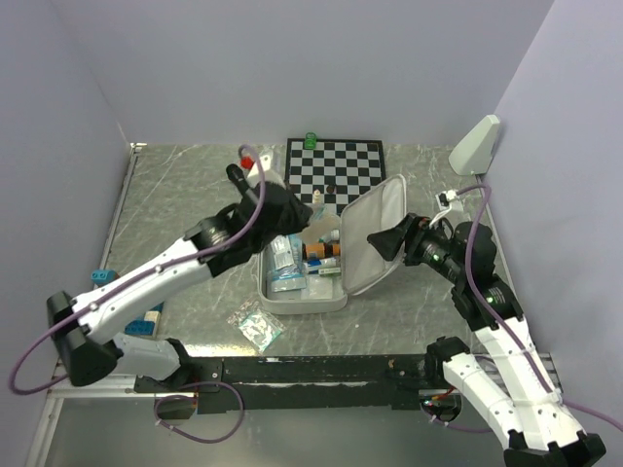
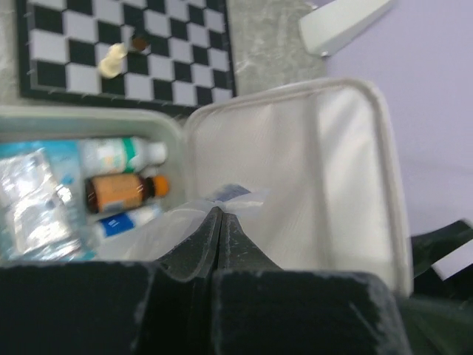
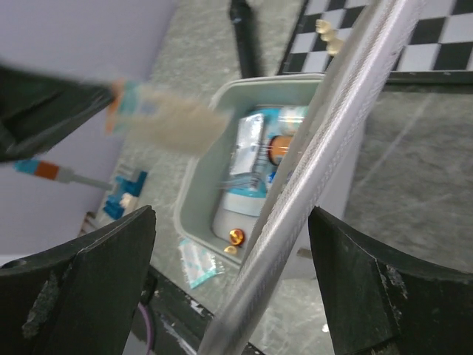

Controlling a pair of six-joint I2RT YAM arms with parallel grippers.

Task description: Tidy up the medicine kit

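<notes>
The medicine kit (image 1: 302, 304) lies open, holding packets, a white bottle (image 2: 111, 155), an amber bottle (image 2: 114, 192) and tubes, its lid (image 1: 365, 258) raised on the right. My left gripper (image 1: 304, 216) is over the kit, shut on a translucent plastic bag, blurred in the right wrist view. My right gripper (image 1: 387, 243) is open around the lid's rim, which runs between its fingers in the right wrist view.
A chessboard (image 1: 336, 165) with pieces lies behind the kit. A small clear bag (image 1: 255, 325) is on the front counter, blue objects (image 1: 141, 322) at left, a white device (image 1: 474, 146) at back right.
</notes>
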